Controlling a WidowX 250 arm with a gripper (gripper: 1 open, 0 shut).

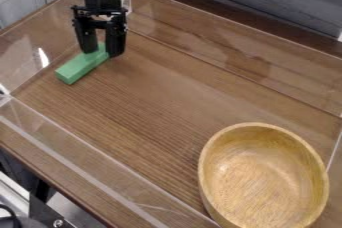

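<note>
A green rectangular object (80,66) lies on the wooden table at the upper left, angled diagonally. The black robot gripper (99,42) hangs from above at its far end, its fingers down around or just over that end. Whether it grips the object cannot be made out.
A large pale yellow oval bowl (262,180) sits at the lower right. The middle and upper right of the wooden table (174,92) are clear. The table's left edge and some black cabling are at the lower left.
</note>
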